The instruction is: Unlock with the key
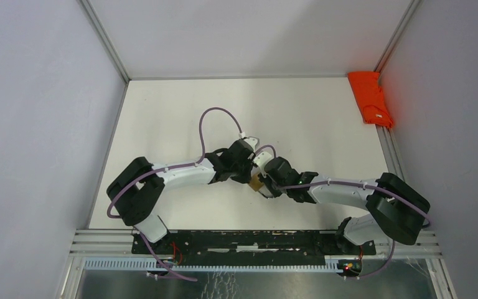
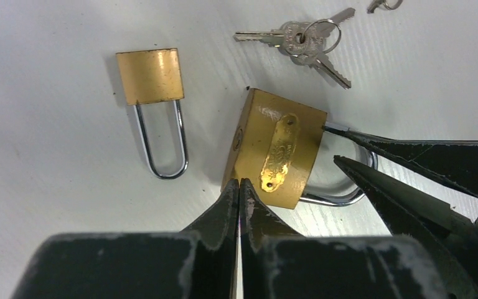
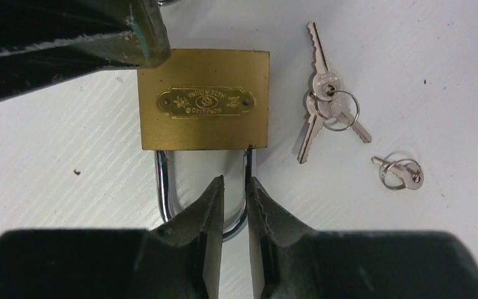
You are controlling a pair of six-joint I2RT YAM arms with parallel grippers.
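Observation:
A large brass padlock lies flat in both wrist views, mostly hidden in the top view. My left gripper is shut over its edge; what is between the fingers is hard to make out. My right gripper is open, fingertips at the padlock's shackle side, one near a shackle leg. A bunch of keys on a ring lies beside the padlock, and a small key on its own ring lies farther off.
A smaller brass padlock lies apart from the large one in the left wrist view. An orange cloth sits at the back right corner. The white table is clear toward the back and left.

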